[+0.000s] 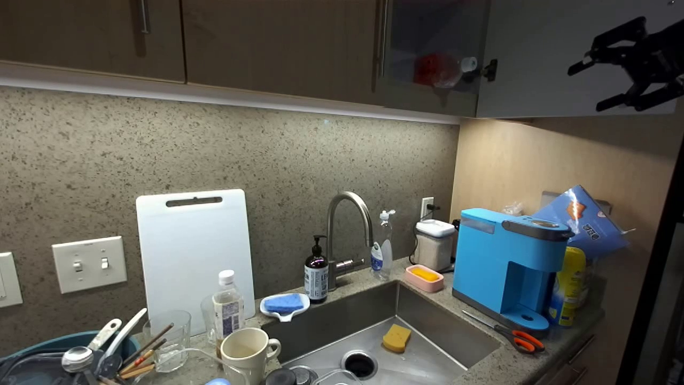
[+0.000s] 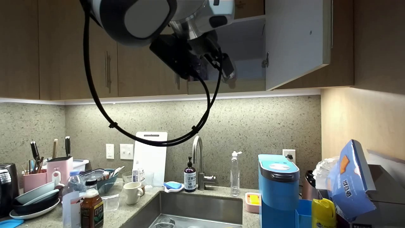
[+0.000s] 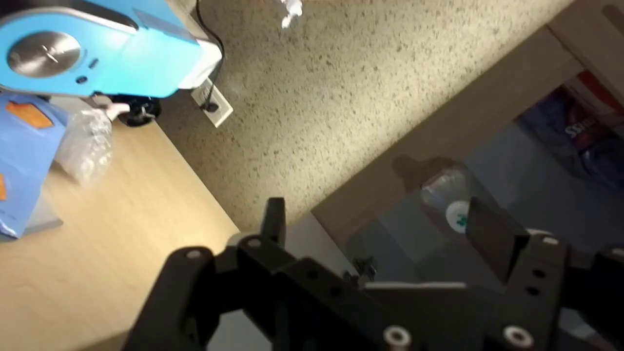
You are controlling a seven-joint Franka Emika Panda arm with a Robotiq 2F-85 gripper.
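High at the right in exterior view 1, my gripper (image 1: 583, 86) stands open before the swung-out cabinet door (image 1: 545, 58), its fingers apart with nothing between them. A clear bottle with red contents (image 1: 439, 69) and a white cap lies on its side in the open cabinet, left of my gripper and apart from it. In the wrist view the bottle's end (image 3: 447, 193) shows on the shelf, partly behind one of the black fingers (image 3: 494, 237). The arm covers part of the cabinet opening in exterior view 2.
Below stand a blue coffee machine (image 1: 494, 263), a yellow spray can (image 1: 567, 289) and a blue bag (image 1: 583, 221). Scissors (image 1: 522, 340) lie at the counter edge. The sink (image 1: 436, 330) holds a yellow sponge (image 1: 396, 337). A dark package (image 3: 579, 128) sits deeper in the cabinet.
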